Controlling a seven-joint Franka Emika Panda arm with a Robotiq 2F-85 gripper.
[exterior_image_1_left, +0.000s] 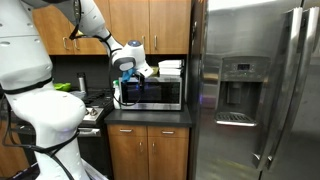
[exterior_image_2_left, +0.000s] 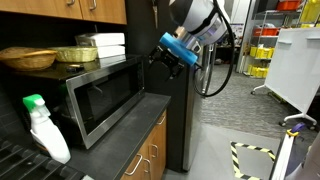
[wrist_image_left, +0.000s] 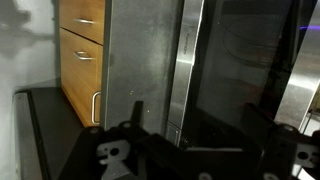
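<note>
A silver microwave (exterior_image_1_left: 160, 92) with a dark door stands on the counter; its front shows at an angle in exterior view 2 (exterior_image_2_left: 108, 98). My gripper is open, its two dark fingers spread wide at the bottom of the wrist view with nothing visible between them. Beyond them lie the microwave's metal edge (wrist_image_left: 184, 75) and dark glass door (wrist_image_left: 235, 60). In exterior view 2 the gripper (exterior_image_2_left: 160, 58) hangs in front of the microwave, above the counter's front. No contact with the door is visible.
Baskets (exterior_image_2_left: 84, 54) and white boxes sit on top of the microwave. A spray bottle (exterior_image_2_left: 47, 130) stands beside it on the counter (exterior_image_2_left: 120, 135). Wooden cabinets (exterior_image_1_left: 147, 152) are below, and a large steel refrigerator (exterior_image_1_left: 238, 80) rises to the right.
</note>
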